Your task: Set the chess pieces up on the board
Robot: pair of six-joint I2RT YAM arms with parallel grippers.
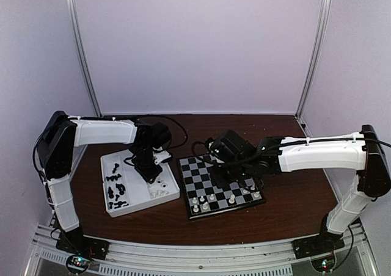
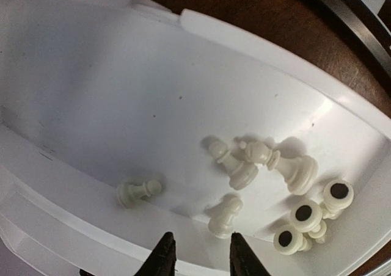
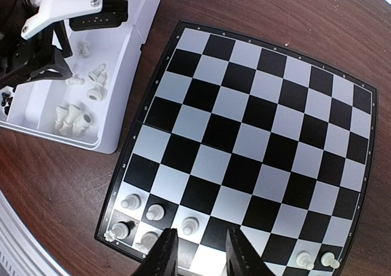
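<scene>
The black-and-grey chess board (image 3: 232, 132) lies flat, with several white pieces near its front edge, among them a white pawn (image 3: 190, 226) and two at the right corner. My right gripper hangs over that front side, part open, nothing between its fingers. Left of the board stands the white tray (image 1: 137, 211). Over its right compartment my left gripper is part open and empty. Loose white pieces lie below it: a white pawn (image 2: 225, 217) close to the fingertips, another pawn (image 2: 139, 193) to the left, and several more at the right end.
Several black pieces (image 1: 117, 189) fill the tray's left compartment. A raised tray wall (image 2: 269, 50) stands between the white pieces and the board. The brown table (image 1: 153, 229) is bare in front, and most of the board's squares are empty.
</scene>
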